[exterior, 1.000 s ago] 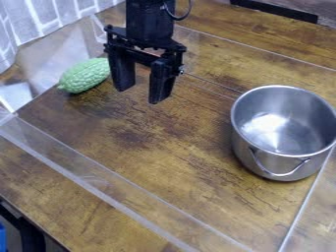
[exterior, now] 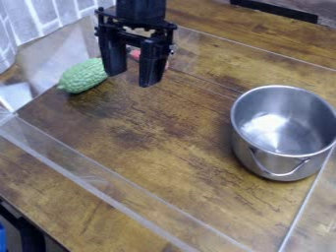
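The black gripper (exterior: 133,63) hangs from the top centre above the wooden table, its two fingers apart with nothing seen between them. Left of it and lower lies a pale green bumpy vegetable (exterior: 83,75). A small red object (exterior: 140,55) is partly hidden behind the gripper. A steel pot (exterior: 282,132) with a wire handle stands on the right, empty as far as shows.
Clear plastic walls (exterior: 98,182) border the work area. A white cloth or curtain (exterior: 33,25) is at the upper left. The middle and front of the table (exterior: 157,138) are bare.
The gripper has moved up and to the left in the view, away from the pot. The vegetable and pot have not moved.
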